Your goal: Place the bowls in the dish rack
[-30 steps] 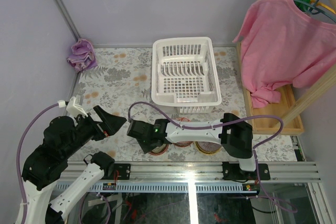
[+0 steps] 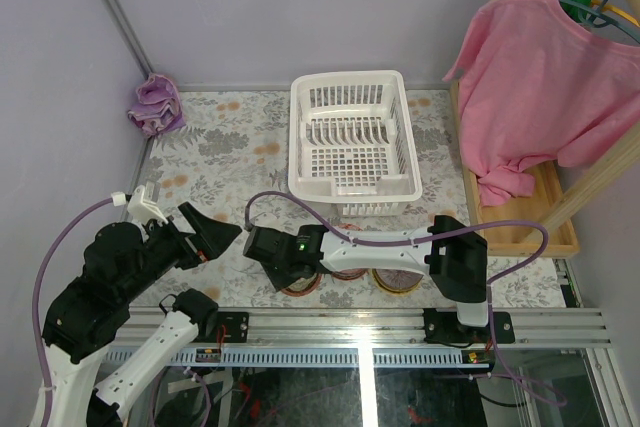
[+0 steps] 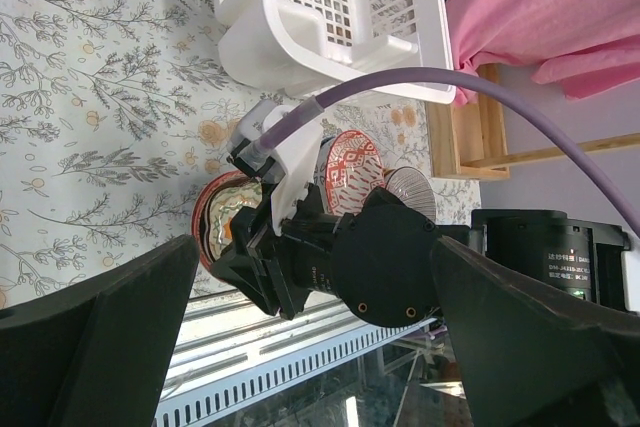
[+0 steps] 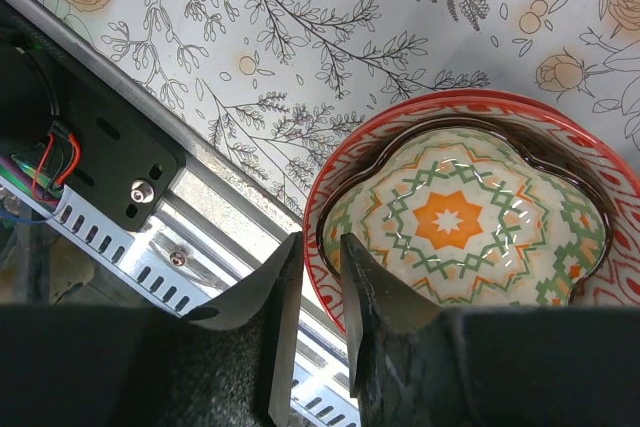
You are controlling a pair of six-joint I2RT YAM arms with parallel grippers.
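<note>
The white dish rack (image 2: 355, 82) stands empty at the back centre. Several bowls lie in a row in front of it, mostly under my right arm: a patterned stack (image 4: 450, 217) with a red outer bowl, a red bowl (image 3: 350, 167) and a striped one (image 3: 410, 192). My right gripper is at the near rim of the patterned stack, fingers part apart, one inside the rim and one outside; whether they touch it I cannot tell. My left gripper (image 2: 220, 239) stands open above the table at the left, nothing between its fingers.
A purple cloth (image 2: 155, 102) lies in the back left corner. A wooden stand (image 2: 550, 217) with pink clothing (image 2: 530, 77) fills the right side. The table left of the rack is clear. A metal rail (image 2: 300, 319) runs along the front edge.
The right arm has shifted very slightly near its elbow and cable. The left arm and the rack have not moved.
</note>
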